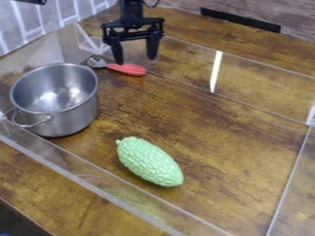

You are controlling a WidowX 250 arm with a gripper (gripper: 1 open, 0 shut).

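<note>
My black gripper [133, 41] hangs at the top of the view, its fingers apart and empty, just above a spoon with a red handle [128, 68] and a metal head. A steel pot [54, 98] with a wire handle sits at the left. A pale green bitter melon [150, 161] lies at the front middle of the wooden table.
The wooden table [234, 129] is clear across its middle and right. Clear panels or strips edge the work area, and a white streak of reflected light shows at the back right.
</note>
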